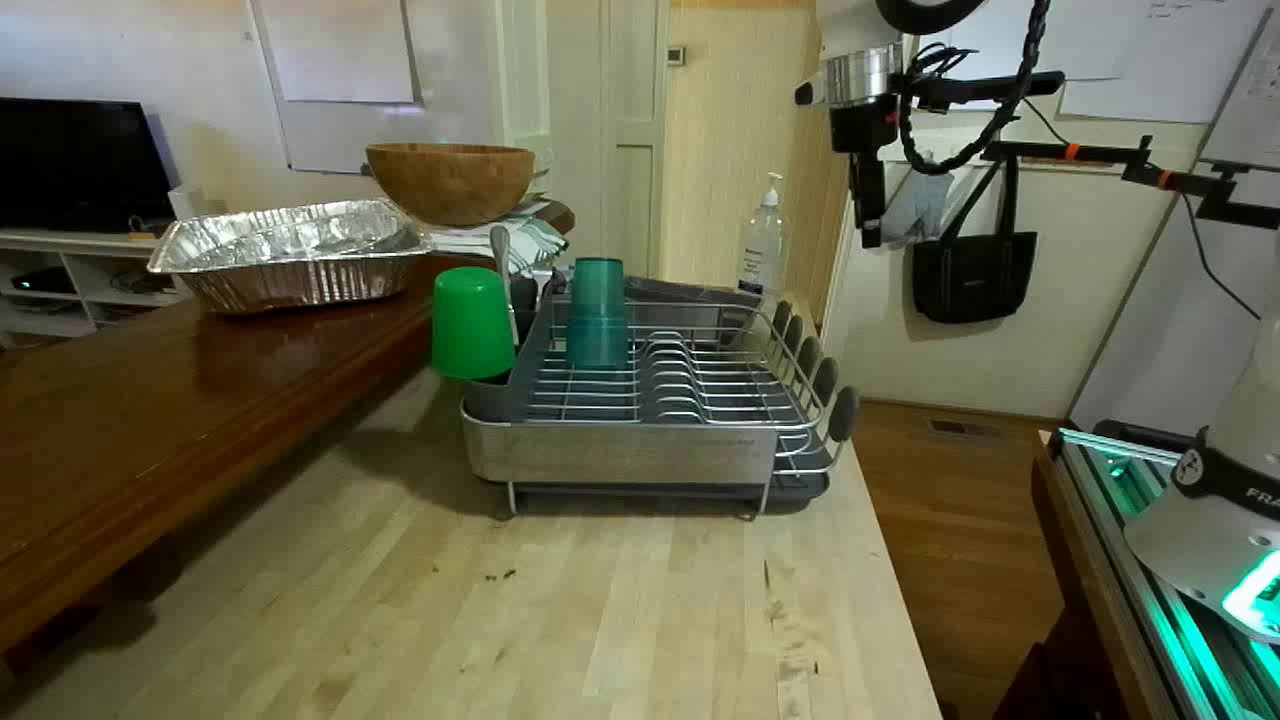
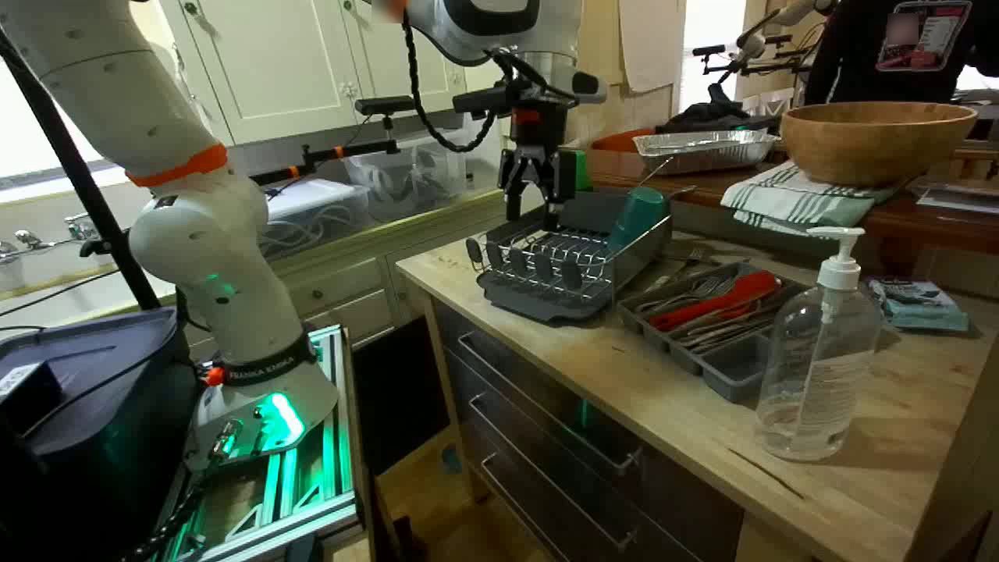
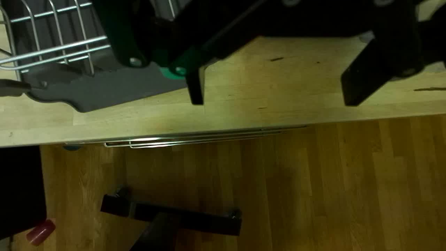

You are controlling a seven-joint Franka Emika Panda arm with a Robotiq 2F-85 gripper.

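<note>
High above the counter's floor-side edge, my gripper stands open, its two fingers wide apart with nothing between them. In exterior view 2 the gripper (image 2: 531, 217) shows in front of the dish rack's far part, well above the counter. The dish rack (image 1: 624, 454) is a metal frame with wire rows and a dark grey tray. A translucent teal cup (image 1: 596, 312) stands upside down inside it. Against the rack's left side hangs a bright green cup (image 1: 471, 324), also upside down, by the cutlery holder.
A grey cutlery tray (image 2: 730, 375) with several utensils and a red-handled tool (image 2: 716, 301) lies beside the rack. Near it stands a clear pump bottle (image 2: 815, 375). A wooden bowl (image 1: 450, 182) and a foil pan (image 1: 294, 282) occupy the raised ledge. One end of the counter (image 1: 576, 612) is bare.
</note>
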